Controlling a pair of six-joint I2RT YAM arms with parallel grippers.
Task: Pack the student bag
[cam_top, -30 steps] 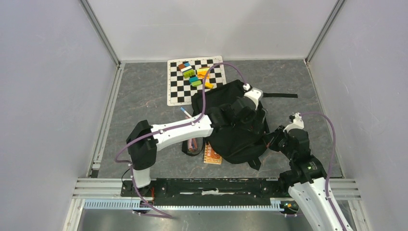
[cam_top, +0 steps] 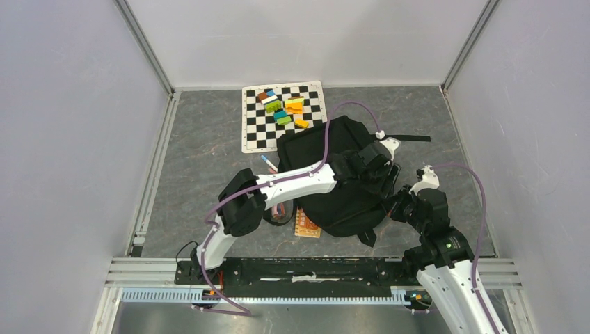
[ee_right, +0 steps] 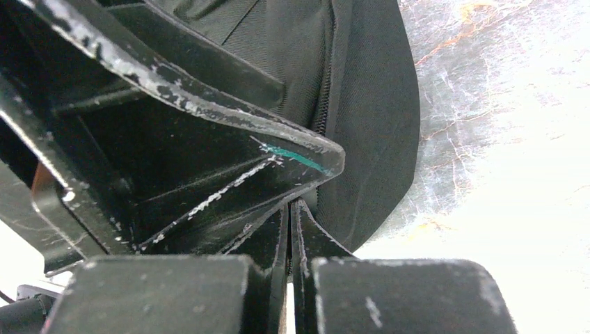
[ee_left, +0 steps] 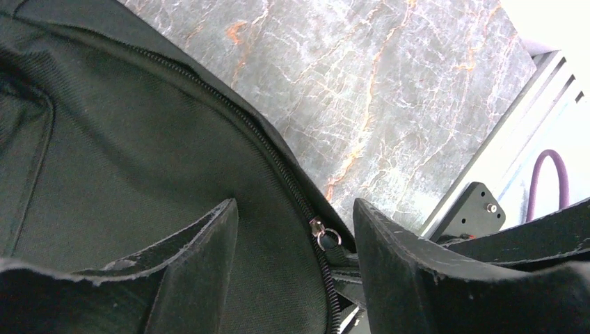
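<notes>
The black bag (cam_top: 334, 216) lies on the grey table. My left gripper hangs over its right side, fingers apart around the zipper, whose metal pull (ee_left: 327, 236) sits between them at the seam. My right gripper is shut at the bag's edge beside the zipper, low in the right wrist view; whether fabric is pinched there is hidden. A black gripper body fills that view's upper left. An orange notebook (cam_top: 306, 224) and pens (cam_top: 269, 163) lie partly under or beside the bag's left side.
A checkerboard (cam_top: 257, 142) with several coloured blocks (cam_top: 273, 106) lies at the back. A strap (cam_top: 410, 138) stretches to the right. The table is clear at the left, and the side walls border it.
My left arm has moved to the right along the bag, toward the right gripper. The right arm and the bag look nearly unchanged.
</notes>
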